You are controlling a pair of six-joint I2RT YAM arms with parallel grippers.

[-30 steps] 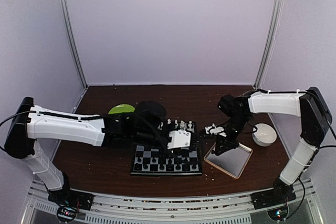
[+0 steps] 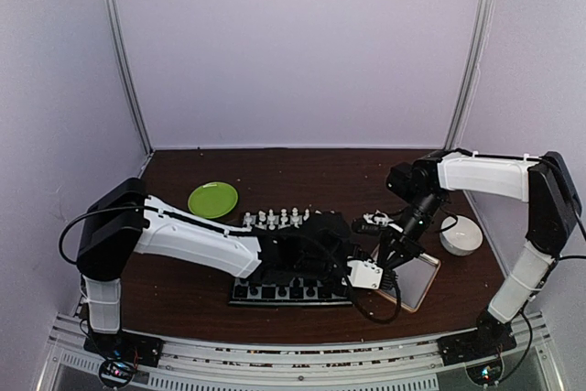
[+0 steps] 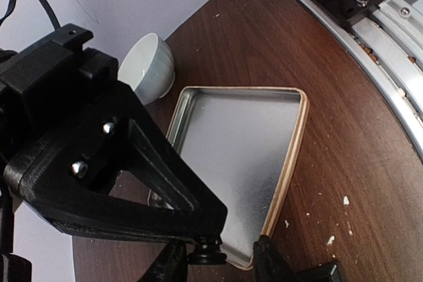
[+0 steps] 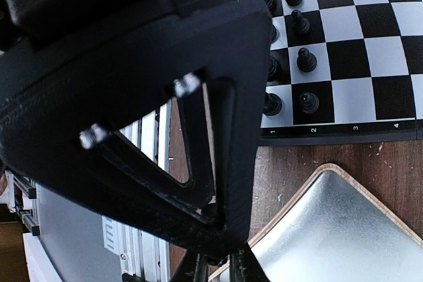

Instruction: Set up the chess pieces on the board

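Over the tray's left part the two grippers meet. In the left wrist view a small dark chess piece shows its round base, with my right gripper shut on its other end. My left gripper stands open, one finger on each side of that piece, gaps showing. The chessboard lies mostly under the left arm in the top view. White pieces line its far side; black pieces stand in two rows along the near side. Which kind of piece is held cannot be made out.
The metal tray right of the board looks empty where visible. A white bowl stands beyond it and a green plate at back left. Bare table lies behind the board.
My left arm has swung right from above the board to the right gripper over the tray. The right arm has shifted only slightly.
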